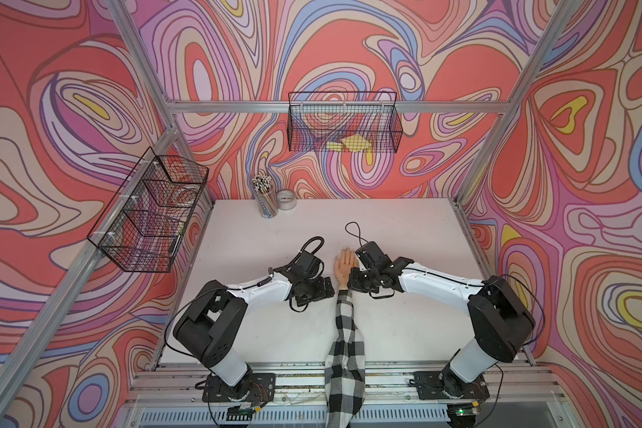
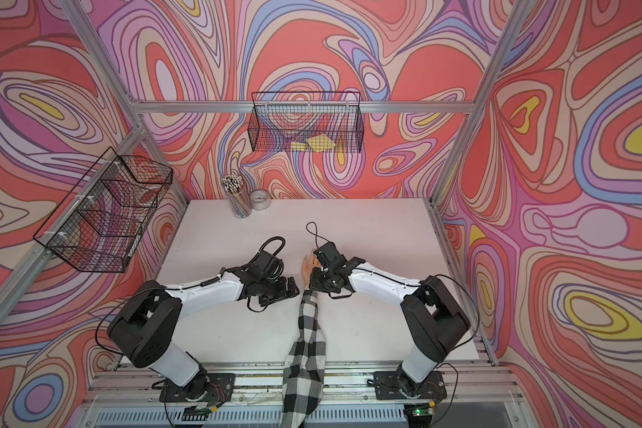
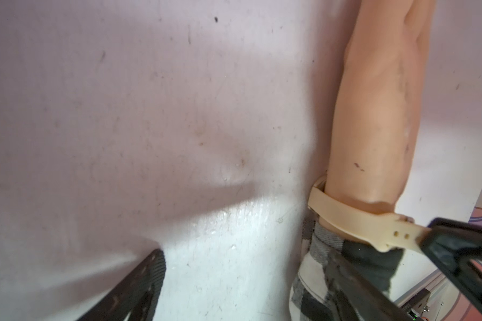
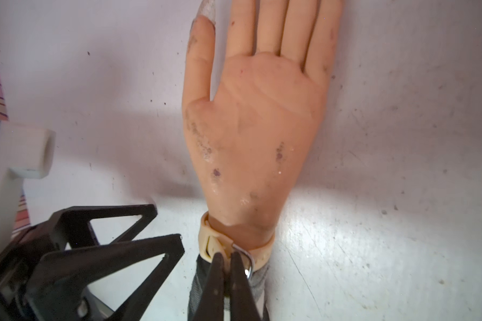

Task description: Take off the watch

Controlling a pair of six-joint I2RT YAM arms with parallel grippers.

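Note:
A mannequin hand point(image 4: 257, 112) lies palm up on the white table point(image 1: 249, 235), its forearm in a checked sleeve point(image 1: 345, 342). A cream watch strap point(image 3: 348, 214) with a metal buckle circles the wrist. My right gripper is shut at the strap beside the buckle, fingertips over it; whether it pinches any strap is unclear. In the left wrist view its dark finger touches the strap's holed end. My left gripper stands open just left of the wrist, nothing between its fingers.
A cup of sticks point(image 1: 266, 196) and a round container point(image 1: 286, 199) stand at the back left. Wire baskets point(image 1: 342, 125) hang on the back and left frame. The table's back right is clear.

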